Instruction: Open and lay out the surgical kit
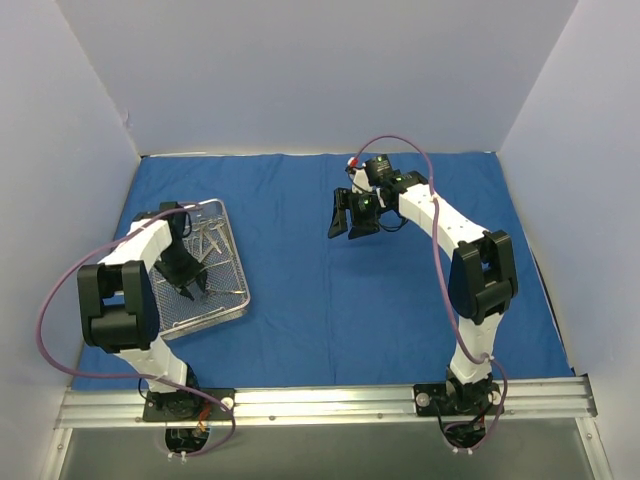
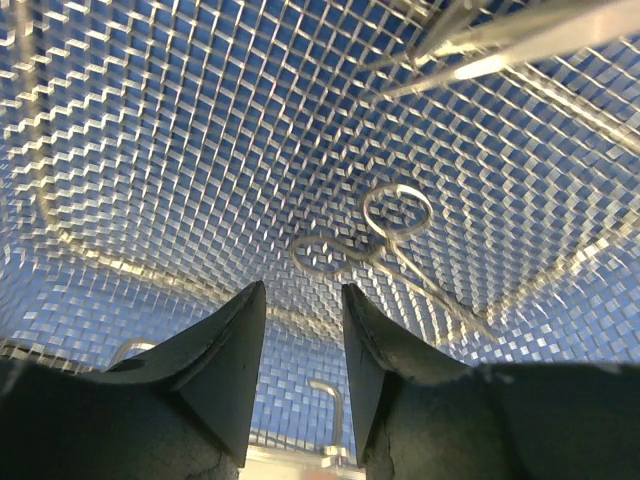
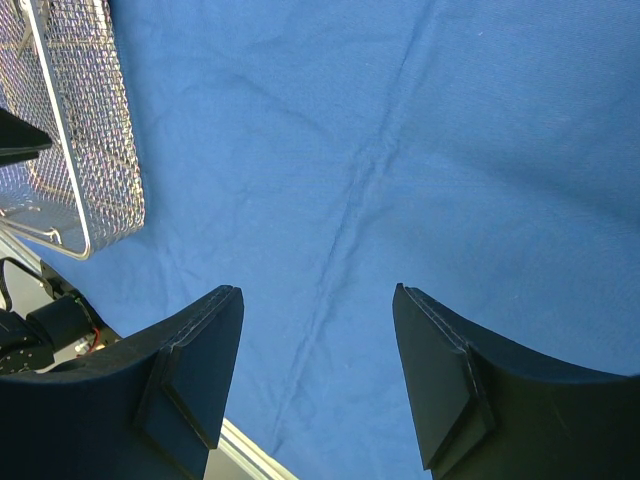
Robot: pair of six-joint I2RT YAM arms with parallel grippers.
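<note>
A wire-mesh tray of surgical instruments [image 1: 232,305] lies on the left of the blue drape. My left gripper is part open over the mesh, nothing between its fingers. In the left wrist view, looped scissors [image 2: 397,240] lie just beyond the fingertips, with long tweezer-like instruments [image 2: 480,60] at upper right. My right gripper [image 1: 352,222] hangs open over the middle of the drape; in the right wrist view its fingers frame only bare cloth.
The blue drape [image 1: 290,260] is clear across the middle and right, apart from the right arm above it. Pale walls bound the sides and back. A metal rail [image 1: 320,395] runs along the front.
</note>
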